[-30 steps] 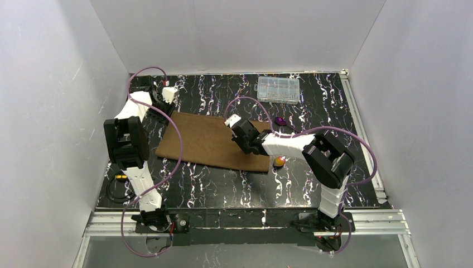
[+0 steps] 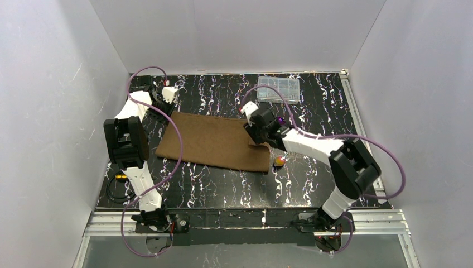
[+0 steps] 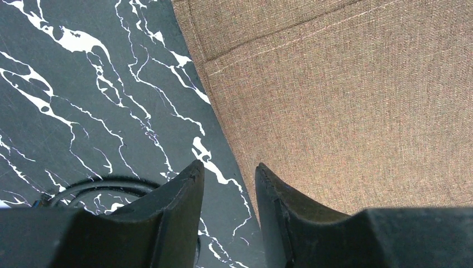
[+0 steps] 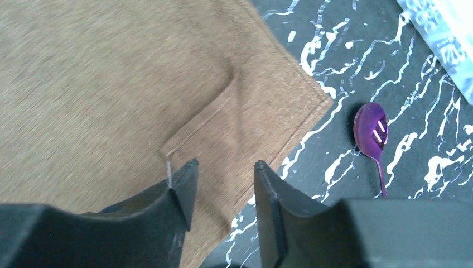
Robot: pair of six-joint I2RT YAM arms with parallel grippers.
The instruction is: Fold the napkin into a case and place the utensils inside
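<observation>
A brown napkin [image 2: 206, 139] lies flat on the marble table, with a small raised fold [image 4: 206, 134] near its right end. My left gripper hangs open over the napkin's left edge, nothing between its fingers. My right gripper is over the right part of the napkin beside the fold, its fingers apart with no cloth visibly held. A purple spoon [image 4: 369, 131] lies just off the napkin's right edge, mostly hidden by my right arm from above.
A clear plastic box [image 2: 278, 89] stands at the back right. A small yellow-orange object [image 2: 279, 162] is beside the napkin at the front right. A coiled black cable [image 2: 117, 195] lies at the front left. The front middle of the table is clear.
My right gripper has moved right and toward the back over the napkin, and a fold has appeared in the cloth beneath it. The left arm is unchanged.
</observation>
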